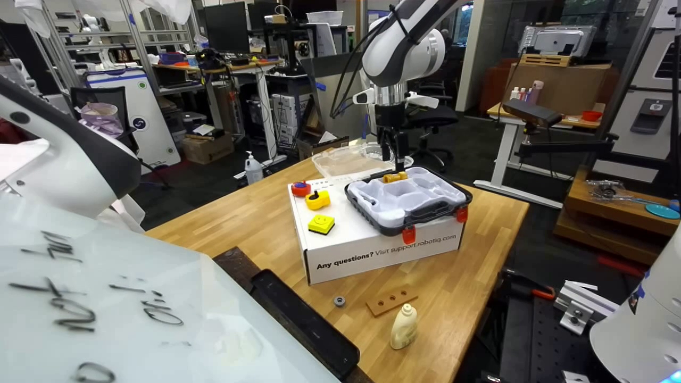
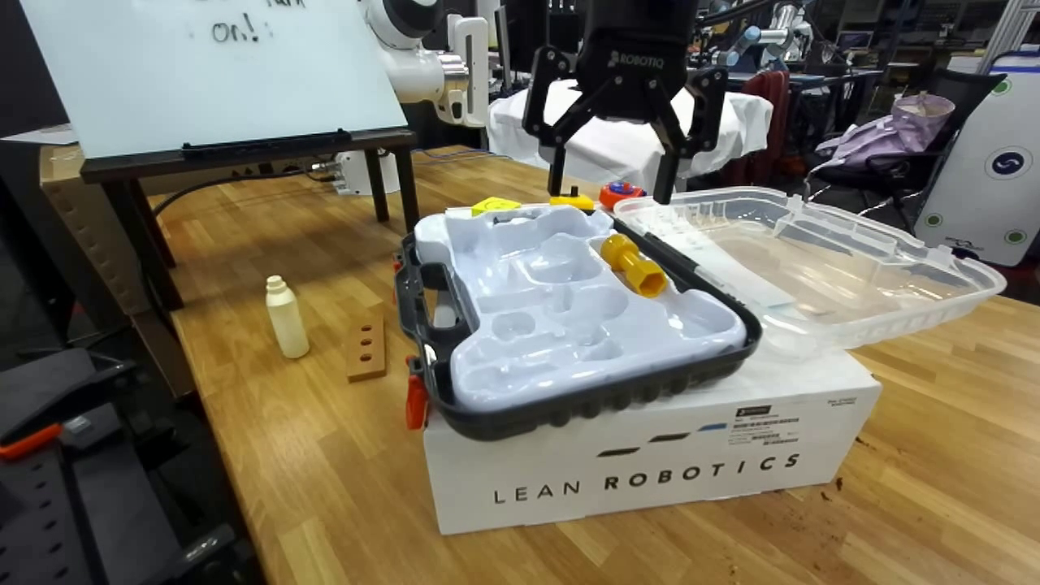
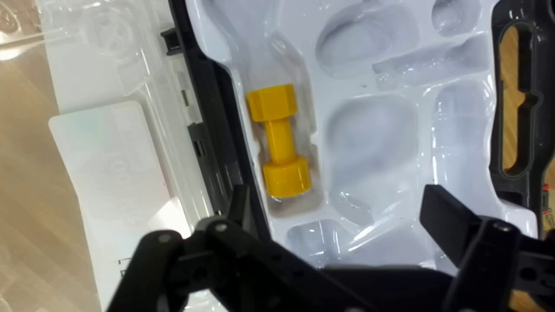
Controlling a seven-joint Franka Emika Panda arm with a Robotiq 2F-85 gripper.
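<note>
Above the black-rimmed case with its pale moulded tray (image 2: pixel 526 292), my gripper (image 2: pixel 611 190) hangs open with nothing between its fingers. A yellow dumbbell-shaped piece (image 3: pixel 281 143) lies in a long recess along the tray's hinge side. In the wrist view one fingertip (image 3: pixel 239 205) shows below and left of that piece and the other fingertip (image 3: pixel 447 223) far to its right, over the tray. Around the yellow piece the recess is free, and the tray's other hollows look empty.
The case sits on a white box (image 1: pixel 376 258), its clear lid (image 2: pixel 838 253) opened out. On the box lie a yellow sponge (image 1: pixel 321 224), a yellow object (image 1: pixel 317 200) and a red-and-blue one (image 1: pixel 300 189). A cream bottle (image 1: pixel 404 326) and a brown holed strip (image 1: pixel 392 300) rest on the table.
</note>
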